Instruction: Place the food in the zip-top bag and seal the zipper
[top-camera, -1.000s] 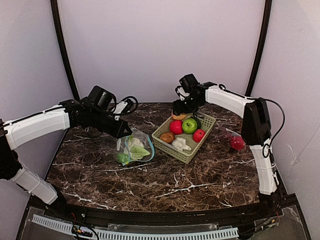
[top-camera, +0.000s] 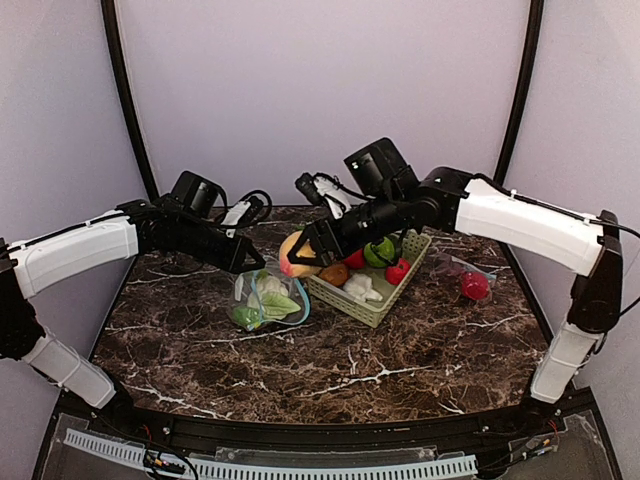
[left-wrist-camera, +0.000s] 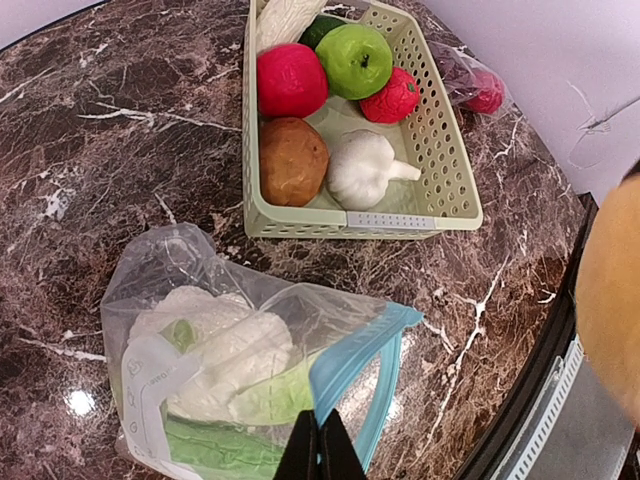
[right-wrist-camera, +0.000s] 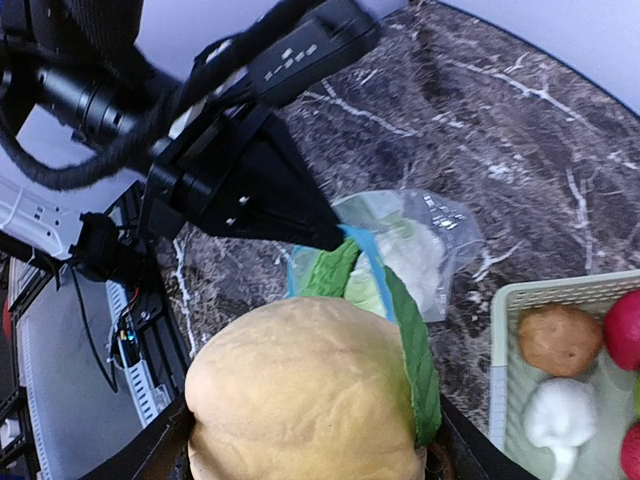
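Note:
The clear zip top bag (left-wrist-camera: 230, 330) with a blue zip strip (left-wrist-camera: 345, 365) stands with its mouth spread, a white-and-green leafy vegetable (left-wrist-camera: 260, 350) inside. My left gripper is shut on the strip at the bag's rim. A peach-like food (right-wrist-camera: 300, 390), yellow-orange with a green leaf at its side, is clasped in my right gripper (top-camera: 308, 252). It hangs above and just right of the bag (top-camera: 268, 300) in the top view; at the right edge of the left wrist view the peach (left-wrist-camera: 610, 300) shows blurred.
A pale green basket (left-wrist-camera: 250, 160) beyond the bag holds a brown potato-like piece (left-wrist-camera: 292, 162), garlic (left-wrist-camera: 360, 170), a green apple (left-wrist-camera: 354, 60) and red pieces. Another clear bag with a red item (top-camera: 475, 286) lies to its right. The front of the table (top-camera: 330, 375) is bare.
My right gripper, with the peach, has swung from the back of the basket leftward and forward to beside the bag. The left arm and the bag look unchanged.

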